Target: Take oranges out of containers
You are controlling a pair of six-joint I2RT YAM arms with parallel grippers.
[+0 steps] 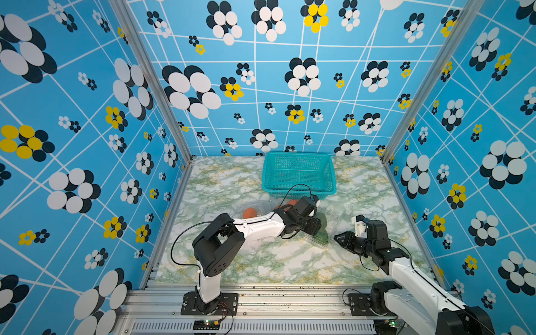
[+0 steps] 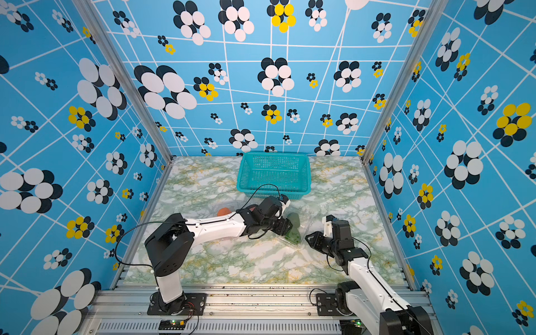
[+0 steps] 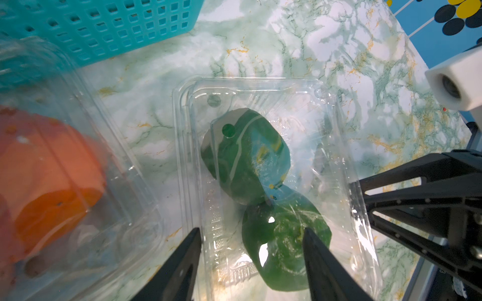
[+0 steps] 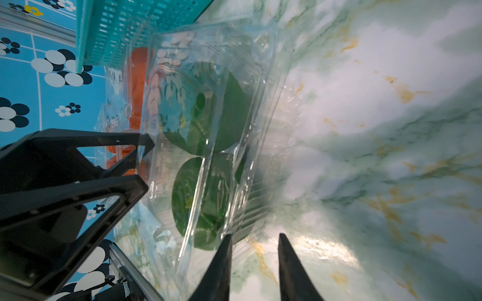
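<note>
Two dark green fruits (image 3: 246,155) lie inside a clear plastic container (image 3: 311,107) in the left wrist view. My left gripper is at its near-left part, shut on the clear container with its fingers some way apart; the exact contact is hard to see through the plastic. At the opposite side my right gripper is part open, nothing visible between its fingers. In the left wrist view its fingertips (image 3: 362,193) are close beside the container's right wall. Oranges (image 3: 60,200) sit in another clear container (image 3: 135,200) further left, partly hidden by my left arm in the top views.
The empty teal basket (image 1: 298,174) stands behind the containers. A separate-looking orange (image 1: 249,212) shows behind the left arm. Free marble table lies at right of the basket and along the front.
</note>
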